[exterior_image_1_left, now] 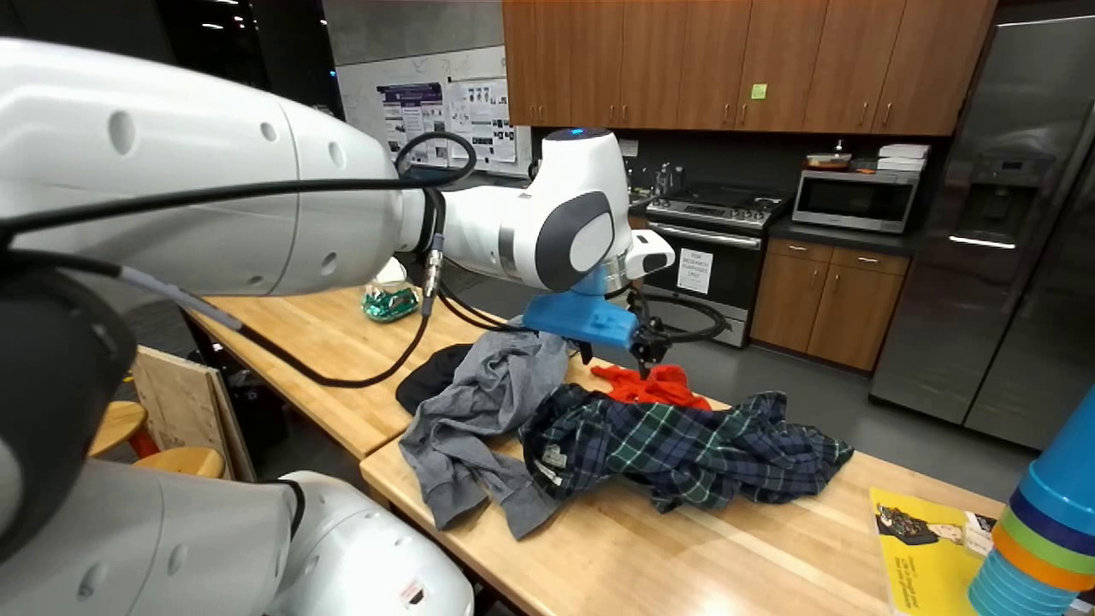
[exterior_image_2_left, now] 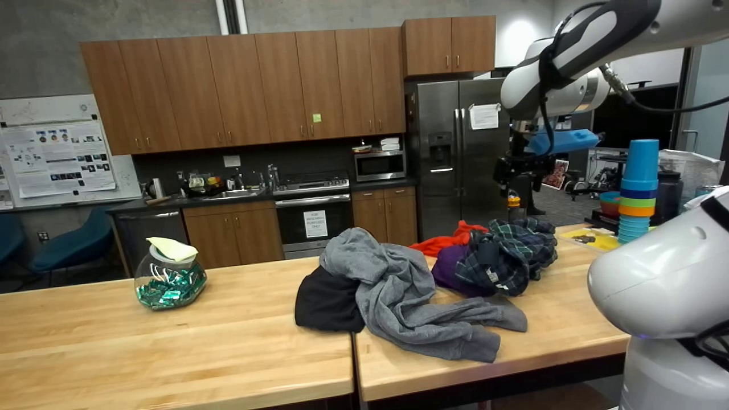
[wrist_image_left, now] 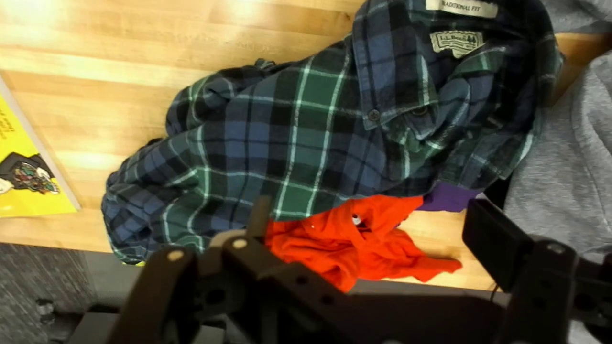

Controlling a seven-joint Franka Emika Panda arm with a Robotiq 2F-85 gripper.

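Observation:
A green, navy and black plaid shirt (wrist_image_left: 275,132) lies crumpled on the wooden table, its collar and labels at the upper right of the wrist view. Partly under its edge is a red cloth (wrist_image_left: 338,241), and a purple cloth (wrist_image_left: 450,197) peeks out beside that. To the shirt's right in the wrist view lies a grey sweatshirt (exterior_image_2_left: 403,294), with a black cloth (exterior_image_2_left: 328,300) beside it. My gripper (exterior_image_1_left: 616,361) hangs above the pile, apart from the clothes. Seen from the wrist, its fingers stand open over the red cloth, with nothing held.
Stacked blue and coloured cups (exterior_image_2_left: 635,191) and a yellow book (exterior_image_1_left: 929,554) occupy one table end. A glass jar of green-wrapped items (exterior_image_2_left: 171,280) stands at the other. Bare wood (exterior_image_2_left: 225,348) lies in front of the jar; the red cloth is near the table edge.

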